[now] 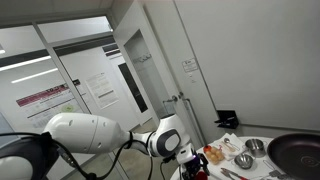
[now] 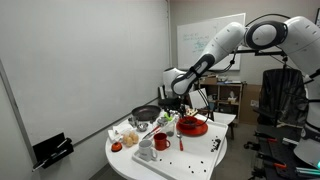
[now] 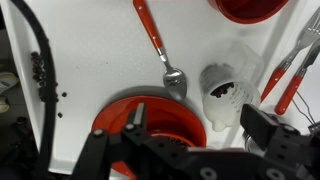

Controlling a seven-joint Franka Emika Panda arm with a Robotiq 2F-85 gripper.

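Observation:
My gripper is open, its two dark fingers wide apart with nothing held between them. Below it in the wrist view lies a red plate [image 3: 110, 113] with a red bowl [image 3: 178, 119] on it, partly covered by the gripper. A red-handled spoon [image 3: 174, 82] rests above the plate. To the right stands a clear container [image 3: 229, 80] with dark bits inside and a white part at its lower end. A red cup [image 3: 250, 6] is cut off by the top edge. In exterior view 2 the gripper hangs over the table near the red plate [image 2: 205, 130].
Red-handled forks [image 3: 288, 92] lie at the right edge in the wrist view. Small dark bits [image 3: 40, 72] are scattered at left, beside a black cable [image 3: 46, 100]. A dark pan [image 1: 298, 155] and metal bowls [image 1: 255, 147] stand at the table's far side.

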